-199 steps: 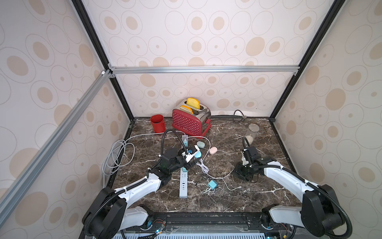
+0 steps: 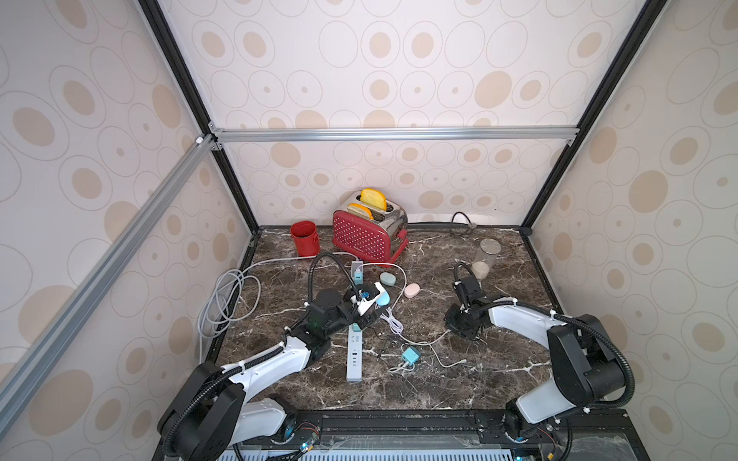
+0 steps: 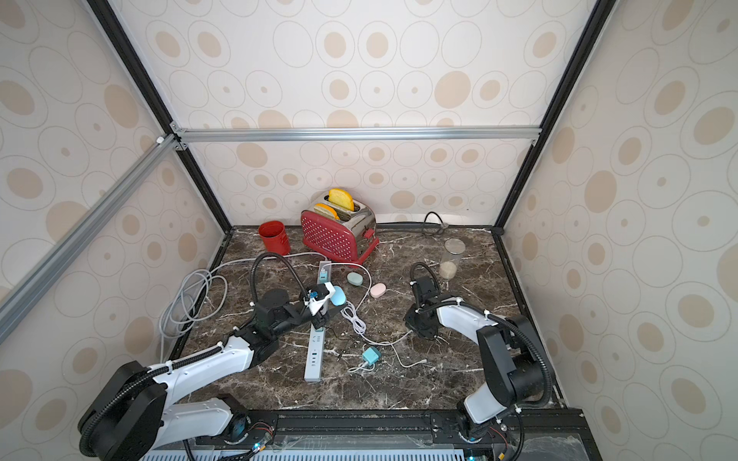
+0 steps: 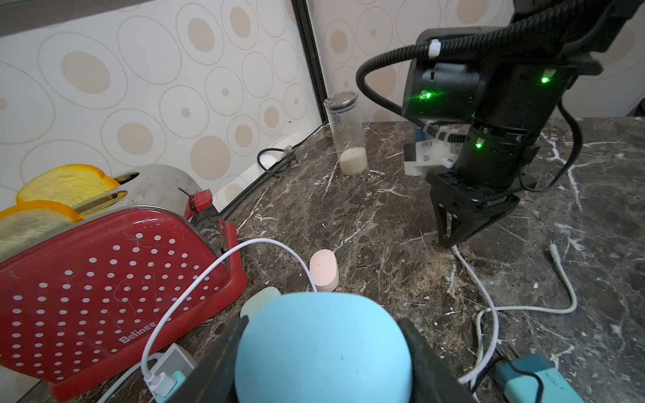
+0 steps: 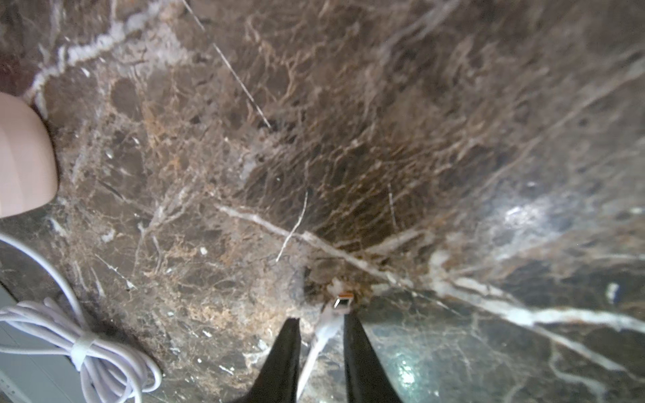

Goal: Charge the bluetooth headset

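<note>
A light blue headset case [image 4: 322, 356] fills the bottom of the left wrist view, held in my left gripper [image 2: 379, 305], which is shut on it above the power strip [image 2: 354, 361]. My right gripper is low over the table, part open, its fingers either side of a white cable whose metal-tipped connector [image 5: 336, 309] lies between and just beyond the fingertips; whether they touch it I cannot tell. A coiled white cable [image 5: 100, 356] lies to its left. A teal charger [image 2: 410, 355] sits right of the strip.
A red toaster [image 2: 361, 234] with bread and a red cup [image 2: 304, 239] stand at the back. A pink case [image 2: 412, 290] and a pale green case [image 2: 387, 279] lie mid-table. A glass jar [image 4: 352, 155] stands back right; the right side is mostly clear.
My right arm has swung inward and back, with its gripper shifted a little left and its wrist raised toward upright. The left arm has barely moved.
</note>
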